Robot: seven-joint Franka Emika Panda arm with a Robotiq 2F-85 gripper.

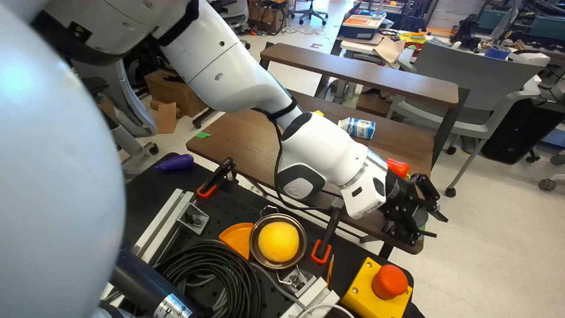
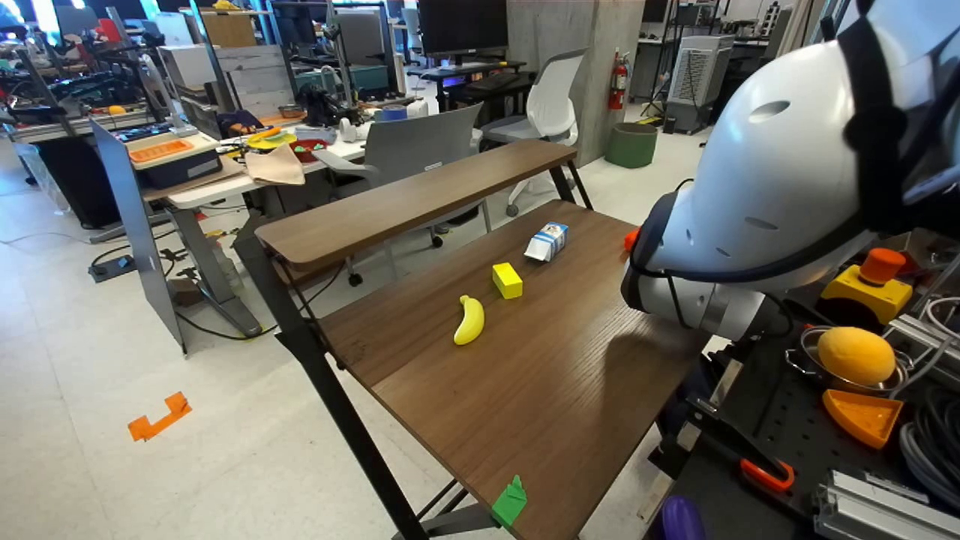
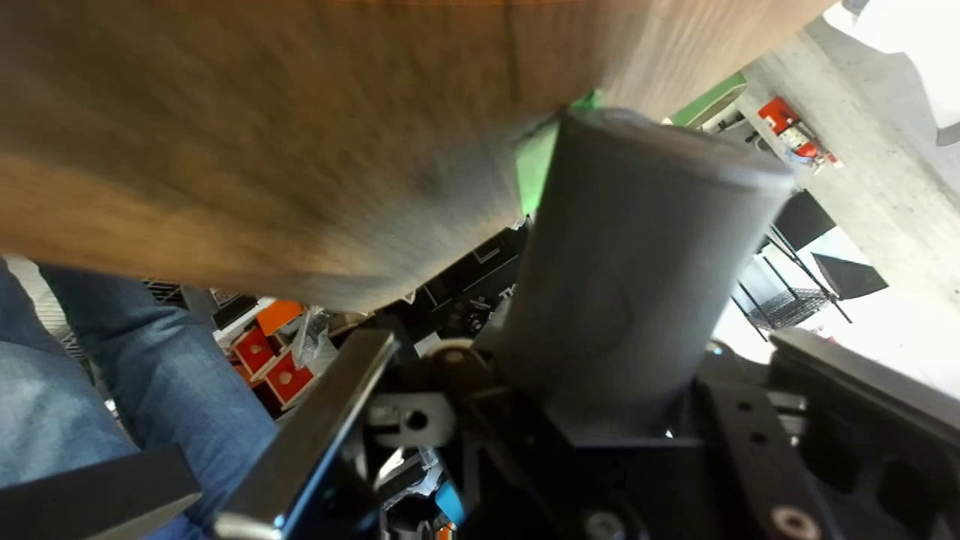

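A dark grey cylinder [image 3: 643, 261] stands upright or nearly so in the wrist view, by the green-marked corner of the brown table [image 3: 360, 135]. My gripper has its fingers spread on either side of it, with the left finger [image 3: 315, 423] clearly apart from its side. In exterior view 1 the gripper [image 1: 439, 227] reaches low over the table's right front corner, and only a bit of the grey cylinder [image 1: 421, 216] shows among the fingers. Its base is hidden.
On the table lie a blue-and-white carton [image 2: 547, 241], a yellow block [image 2: 508, 280] and a yellow banana [image 2: 469, 320]. A red object [image 1: 397, 167] is close behind the gripper. A raised shelf [image 1: 360, 71] spans the far side. The table's front left is clear.
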